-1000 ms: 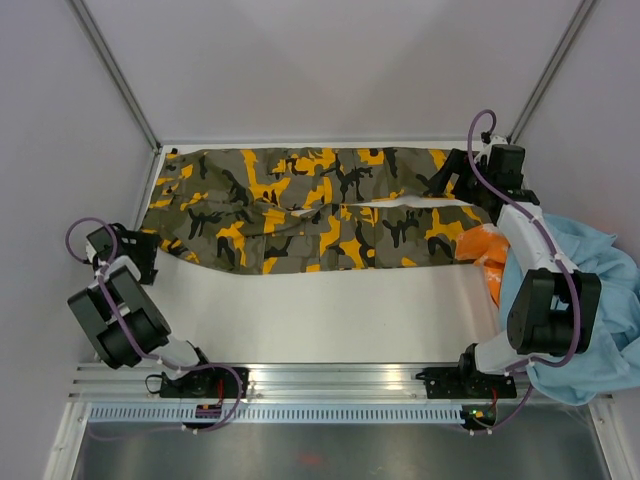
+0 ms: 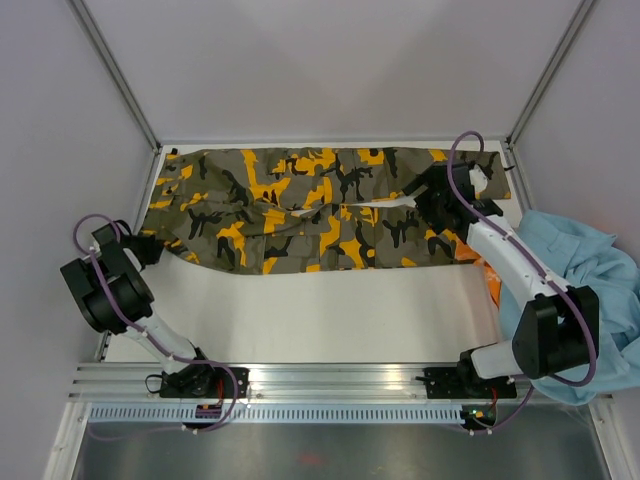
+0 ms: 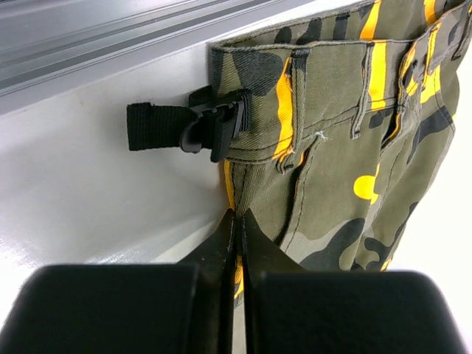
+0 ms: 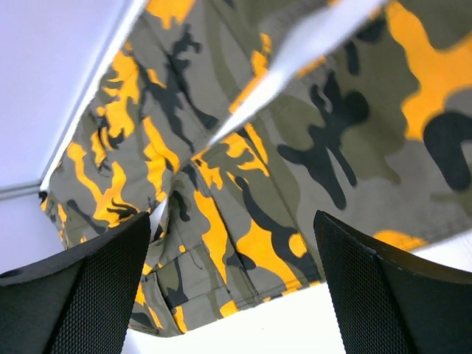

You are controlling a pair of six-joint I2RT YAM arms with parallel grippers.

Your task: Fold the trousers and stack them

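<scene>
Camouflage trousers (image 2: 290,235) in olive, black and yellow lie spread across the white table, legs reaching to the right. At their left end my left gripper (image 2: 150,245) is shut on the edge of the waistband part; the left wrist view shows a black buckle (image 3: 217,122) and folds beside the fingertips (image 3: 240,217). My right gripper (image 2: 430,205) is open over the gap between the two legs toward their right part, with nothing between its fingers. The right wrist view is blurred and shows the trousers (image 4: 221,228) below it.
A light blue cloth (image 2: 580,300) and an orange item (image 2: 490,280) lie at the right edge. The front part of the table (image 2: 310,315) is clear, and metal rails border it.
My right gripper has moved left and down in the top view, over the legs. The left gripper has shifted slightly to the trousers' edge. The trousers look unchanged.
</scene>
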